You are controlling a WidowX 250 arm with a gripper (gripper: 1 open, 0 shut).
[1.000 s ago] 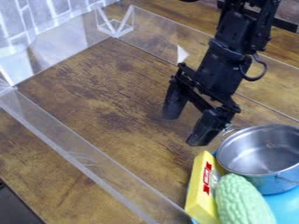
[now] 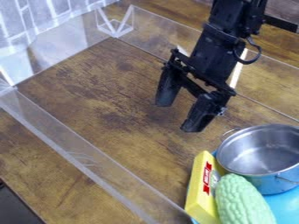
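Note:
My black gripper (image 2: 181,105) hangs over the wooden board at the centre right, its two fingers spread wide apart with nothing visible between them. Behind it a pale object is partly hidden by the arm. In front and to the right of the gripper are a steel pot (image 2: 263,159), a yellow box (image 2: 204,197) with a red label and a pale green textured object (image 2: 246,202).
The board (image 2: 93,114) is clear across its middle and left. Clear plastic strips run along the left and back. A blue item (image 2: 285,206) lies under the pot at the lower right corner.
The gripper has risen and moved slightly back, away from the pot and yellow box. The objects around it are unchanged.

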